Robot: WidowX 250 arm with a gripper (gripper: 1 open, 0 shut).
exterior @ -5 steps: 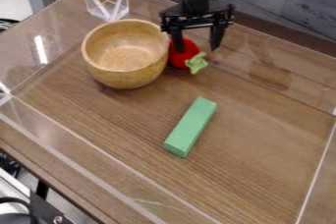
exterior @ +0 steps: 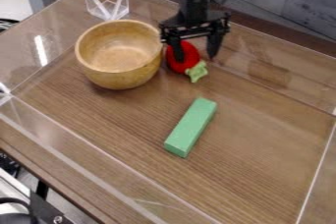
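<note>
My black gripper (exterior: 194,28) is at the top centre, its fingers open, directly over a red object (exterior: 180,56) with a light green top (exterior: 198,71), which rests on the wooden table just right of a wooden bowl (exterior: 118,53). Whether the fingers touch the red object is unclear. A green block (exterior: 191,127) lies alone in the lower middle of the table.
A clear, angular object (exterior: 106,4) is behind the bowl at the upper left. A dark wall edge (exterior: 296,12) borders the table at the back right. The right and front of the table are otherwise clear.
Since about a second ago, the red object's green top has moved slightly toward the front, and the gripper has shifted slightly over it.
</note>
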